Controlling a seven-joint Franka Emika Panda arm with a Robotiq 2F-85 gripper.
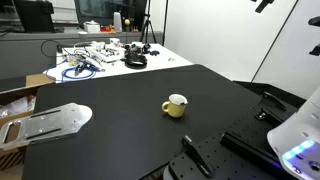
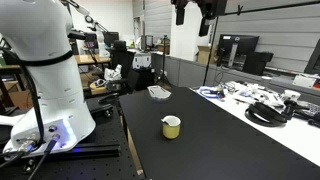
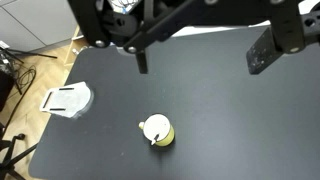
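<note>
A small yellow mug with a pale rim stands upright on the black table. From above in the wrist view, the mug has a pale inside and a small dark thing near its rim, too small to make out. My gripper is open high over the table, its dark fingers wide apart and only bare tabletop visible between them. In exterior view 2 the mug is well below the arm, and nothing touches it.
A flat whitish tray-like piece with slots lies at one side of the table. Tools and cables clutter the far end, near a dark headset-like item. Around the mug, the black tabletop is clear.
</note>
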